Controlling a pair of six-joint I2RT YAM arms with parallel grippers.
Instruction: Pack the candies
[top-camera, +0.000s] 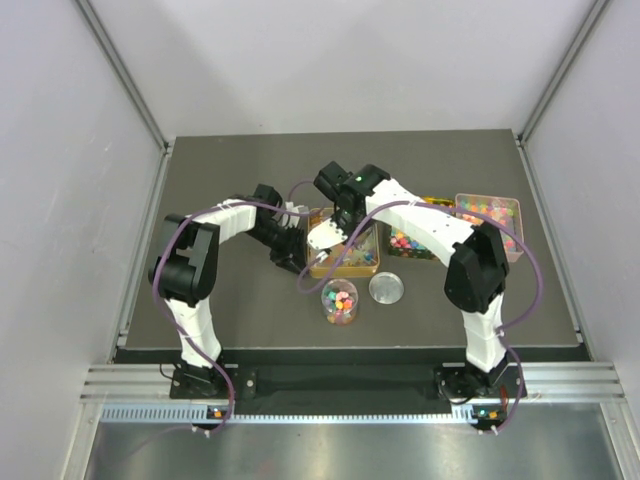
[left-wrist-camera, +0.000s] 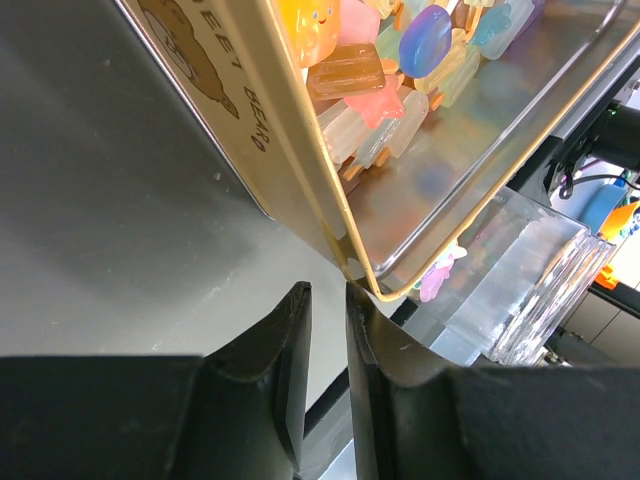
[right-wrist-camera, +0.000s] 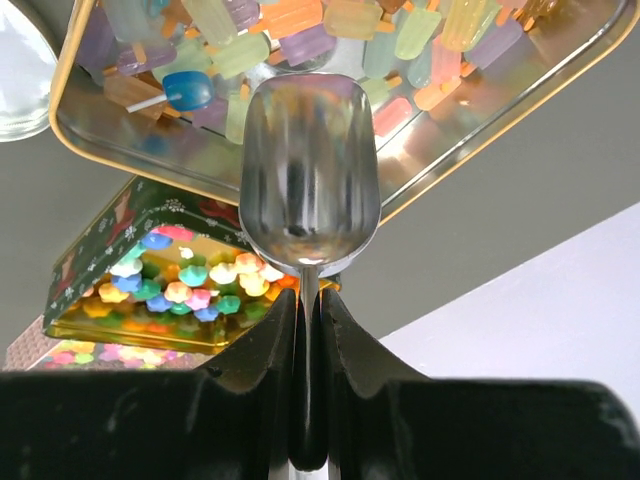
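A gold tin (top-camera: 345, 270) of popsicle-shaped and other candies sits mid-table under my right arm. In the left wrist view my left gripper is at the tin's outer corner (left-wrist-camera: 365, 280), fingers slightly apart with nothing seen between them. My right gripper is shut on a steel scoop (right-wrist-camera: 308, 170), held over the candy tin in the right wrist view. A clear jar (top-camera: 340, 301) of candies stands in front of the tin, its silver lid (top-camera: 386, 287) to its right.
A dark patterned box (right-wrist-camera: 130, 310) of colourful candies and a pink container (top-camera: 510, 220) of candies lie to the right. The table's left and back areas are clear.
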